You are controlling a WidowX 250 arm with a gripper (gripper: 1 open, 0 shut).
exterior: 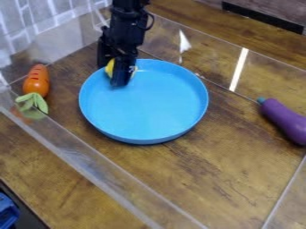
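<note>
The black gripper (118, 64) reaches down from the top over the back-left rim of a blue plate (142, 106). A small yellow object (110, 66) is at its fingers, partly hidden by them; whether the fingers are closed on it I cannot tell.
An orange carrot (36, 82) with green top lies left of the plate, and a purple eggplant (282, 120) lies at the right. A dark blue item (10, 215) shows at the bottom-left corner. The wooden surface in front of the plate is clear, behind clear panels.
</note>
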